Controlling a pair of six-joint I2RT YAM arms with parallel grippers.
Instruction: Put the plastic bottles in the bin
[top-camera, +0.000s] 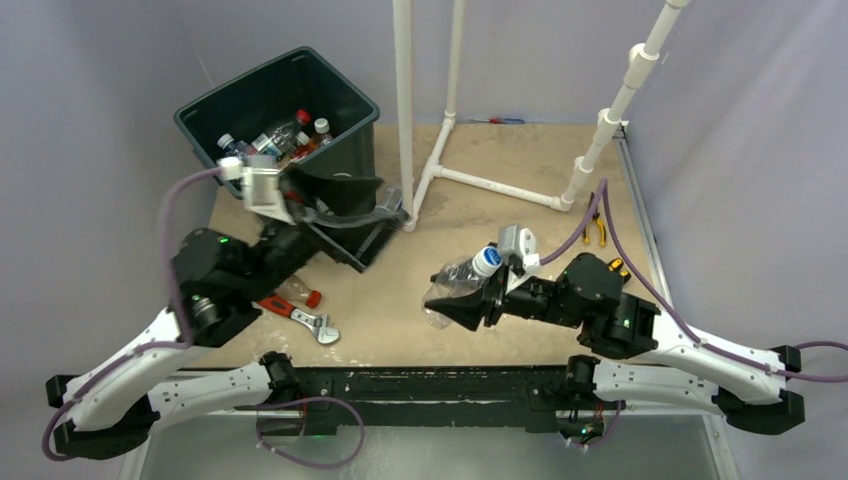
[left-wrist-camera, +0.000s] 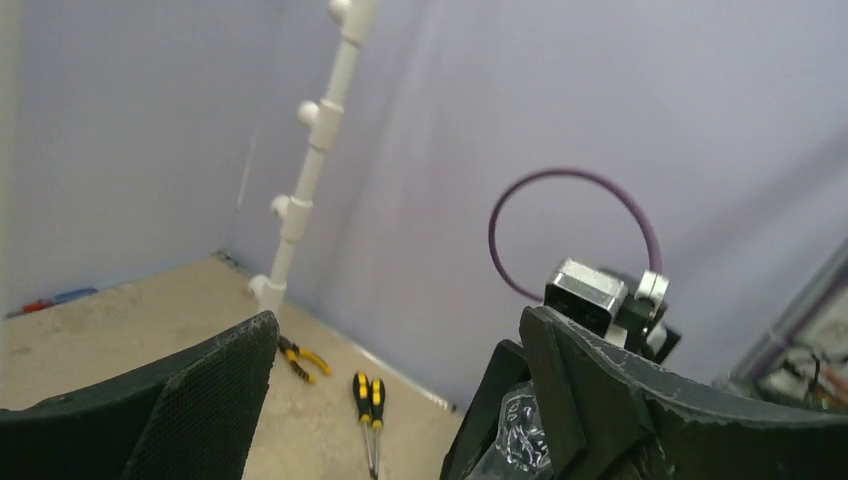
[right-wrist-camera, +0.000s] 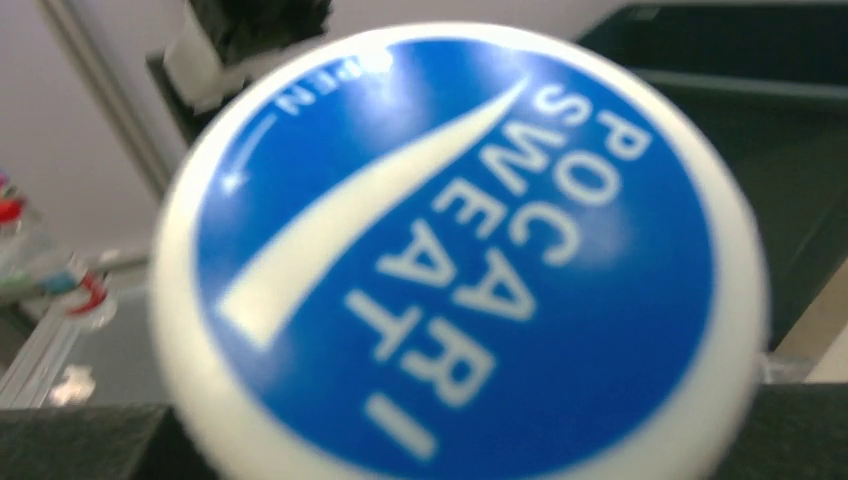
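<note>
A clear plastic bottle (top-camera: 455, 285) with a blue-and-white cap (right-wrist-camera: 450, 250) is held by my right gripper (top-camera: 465, 295), shut on it, over the middle front of the board. The cap fills most of the right wrist view. My left gripper (top-camera: 355, 225) is raised before the green bin (top-camera: 275, 85), open, its two fingers wide apart in the left wrist view. The bin holds several bottles. Another clear bottle (top-camera: 298, 292) with a red cap lies on the board beneath the left arm.
A red-handled wrench (top-camera: 300, 318) lies front left. White pipes (top-camera: 500, 187) stand across the back. Pliers (top-camera: 594, 222) and screwdrivers (left-wrist-camera: 370, 405) lie at the right. The middle board (top-camera: 380, 320) is fairly clear.
</note>
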